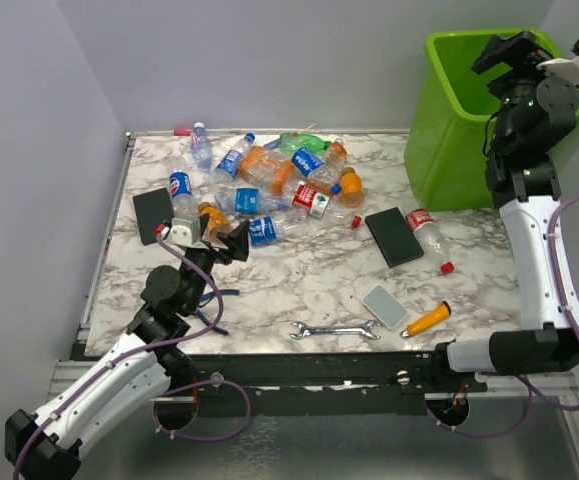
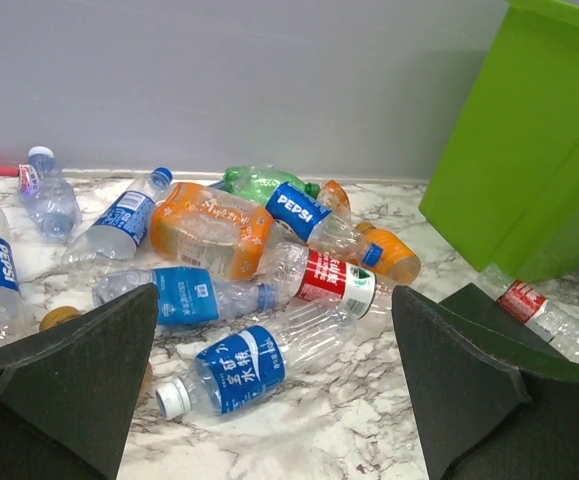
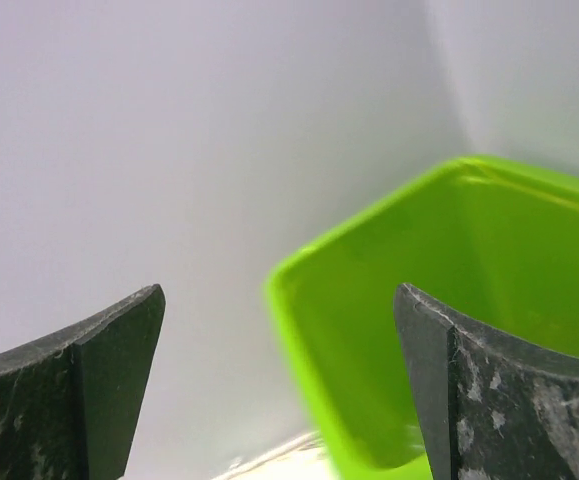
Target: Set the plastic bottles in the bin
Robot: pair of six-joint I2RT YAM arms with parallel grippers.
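Observation:
A pile of plastic bottles covers the back of the marble table: a Pepsi bottle (image 2: 299,212), a blue-label bottle (image 2: 244,370), a red-label bottle (image 2: 324,275), orange and green bottles among others. One red-capped bottle (image 1: 429,240) lies at right beside the green bin (image 1: 439,160). My left gripper (image 1: 227,238) is open at the front left of the pile, nothing between its fingers. My right gripper (image 1: 504,60) is open above the bin, empty; the bin's interior is mostly hidden in the top view.
Black tablets (image 1: 394,236), a grey card (image 1: 385,306), a yellow-handled tool (image 1: 426,320), a wrench (image 1: 335,331) and blue-handled pliers lie around the pile. The front middle is largely clear. Walls bound the back and sides.

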